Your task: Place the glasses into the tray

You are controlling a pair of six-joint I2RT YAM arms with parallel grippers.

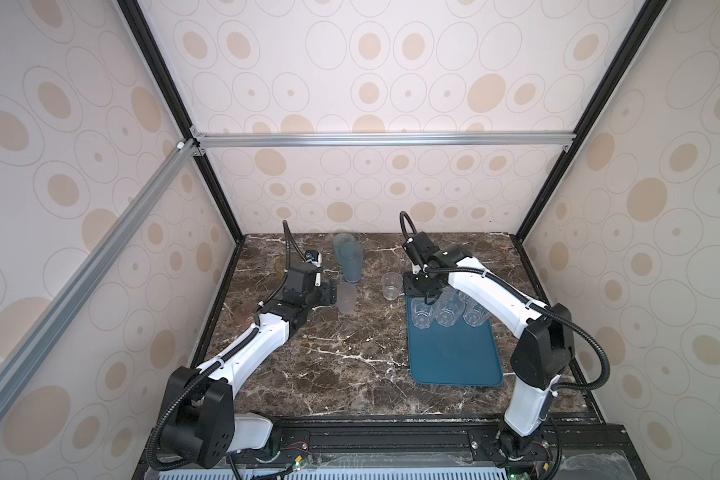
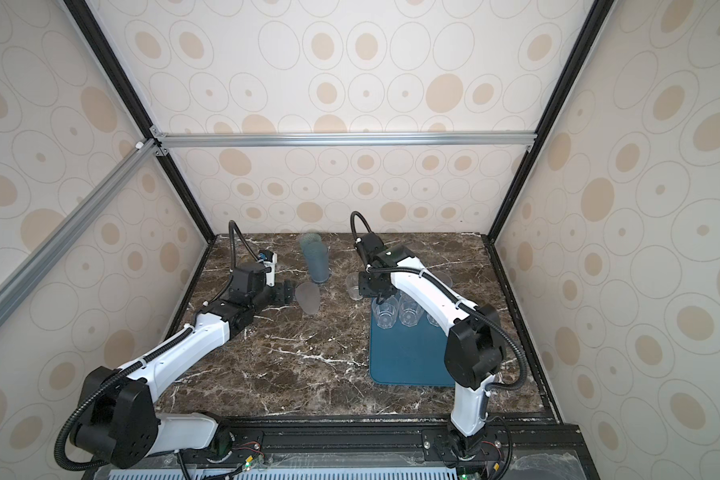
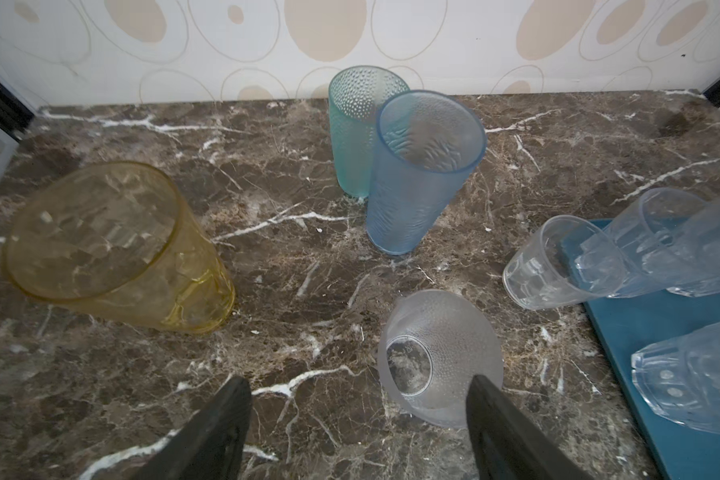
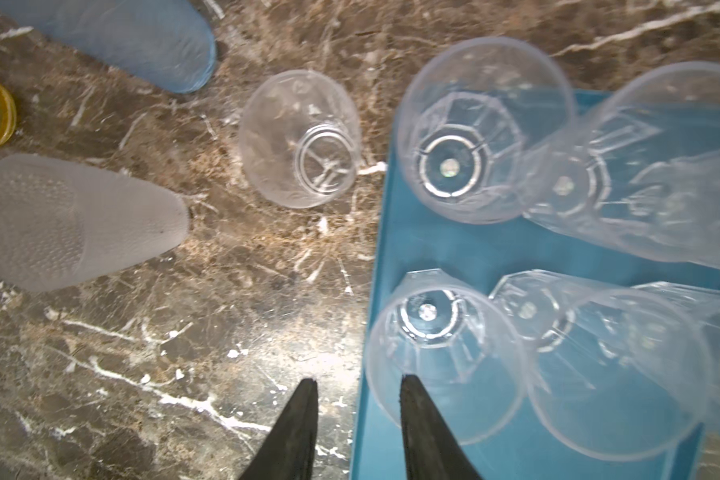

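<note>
Several clear glasses stand in rows on the blue tray (image 1: 456, 356). Just left of the tray stands a small clear glass (image 4: 300, 140), with a frosted glass (image 3: 440, 360) farther left. Blue (image 3: 416, 184) and teal (image 3: 348, 112) tumblers stand at the back, a yellow glass (image 3: 112, 248) at the left. My left gripper hangs over the table by the frosted glass, part open, nothing between its fingers. My right gripper is above the tray's left side, its fingers some way apart with no glass seen between them.
The tray's front part is bare. The marble tabletop (image 2: 296, 368) is clear at the front centre. Patterned walls and metal rails enclose the workspace.
</note>
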